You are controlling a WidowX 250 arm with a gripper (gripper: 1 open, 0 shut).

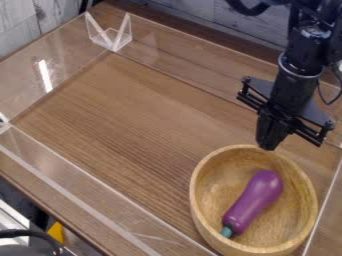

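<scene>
The black arm hangs at the upper right, its gripper (270, 135) pointing down just above the back rim of a tan bowl (210, 188). Whether the fingers are apart or closed is hard to make out. In the bowl lies a purple eggplant-like object (253, 202) with a teal tip toward the front.
The wooden table (114, 120) is clear across the middle and left. A clear wire-like holder (107, 32) stands at the back left, near the wall. The table's edge runs along the lower left, with a small yellow item beyond it.
</scene>
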